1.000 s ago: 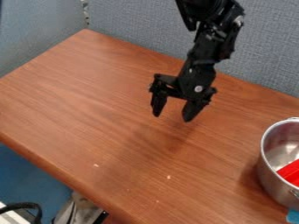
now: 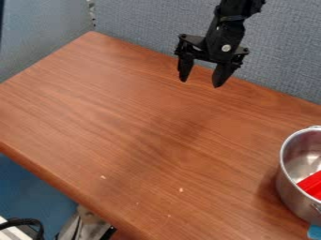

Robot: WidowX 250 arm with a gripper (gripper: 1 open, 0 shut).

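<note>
My black gripper (image 2: pixel 201 73) hangs above the back of the wooden table, near the grey back panel, open with nothing visible between its fingers. A steel pot (image 2: pixel 291 161) stands at the right front, cut off by the frame edge, with a red object (image 2: pixel 311 186) inside it.
The wooden table (image 2: pixel 126 122) is mostly bare across its left and middle. Grey panels (image 2: pixel 138 21) border the back and left. A blue item (image 2: pixel 314 232) shows at the lower right, and a black cable lies at the lower left.
My gripper has moved up and back, away from the middle of the table toward the back panel. The pot has not moved.
</note>
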